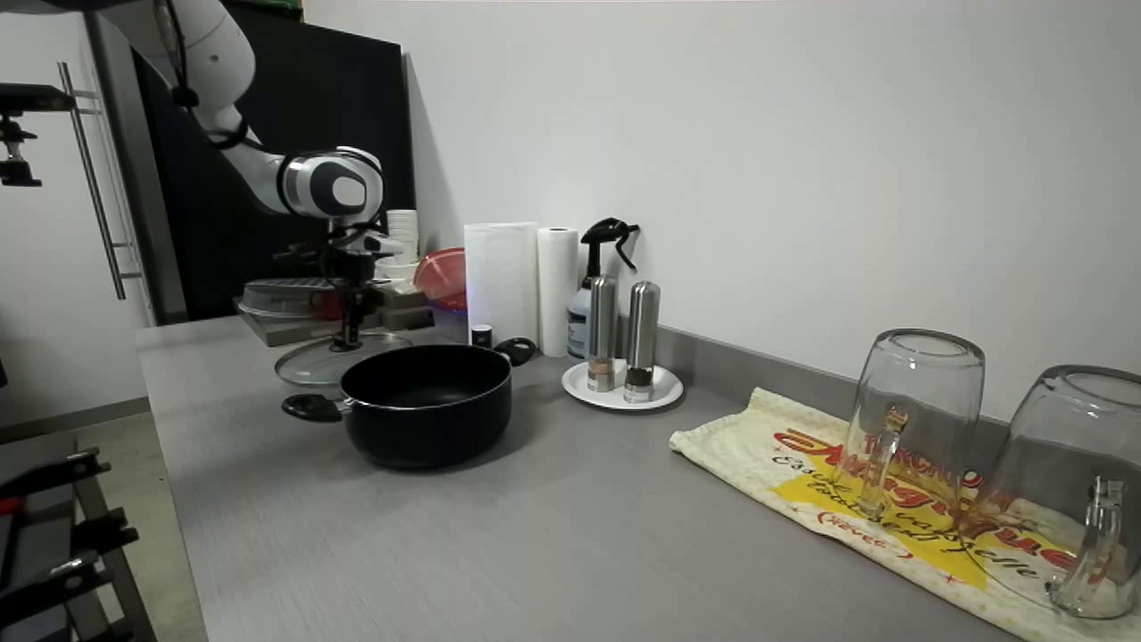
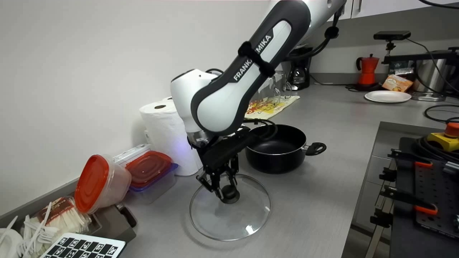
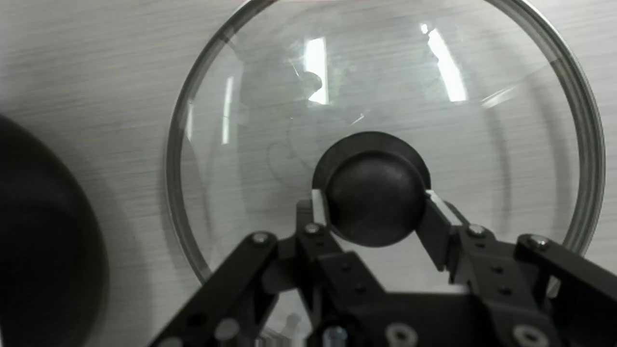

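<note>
A glass lid point(image 2: 251, 206) with a metal rim and a black knob point(image 3: 373, 196) hangs a little above the counter, its faint shadow showing beneath it. My gripper is shut on the knob, one finger pressed against each side. Beside the lid stands an uncovered black pot point(image 1: 428, 428) with two handles, empty as far as its inside shows. In the wrist view the pot point(image 3: 46, 243) appears at the left edge, apart from the lid.
Paper towel rolls point(image 1: 500, 280), a spray bottle point(image 1: 578, 321) and two mills on a white plate point(image 1: 669, 389) line the wall. Red-lidded containers point(image 2: 103, 185) stand near the lid. Two glass mugs rest on a cloth point(image 1: 749, 439). The front counter is clear.
</note>
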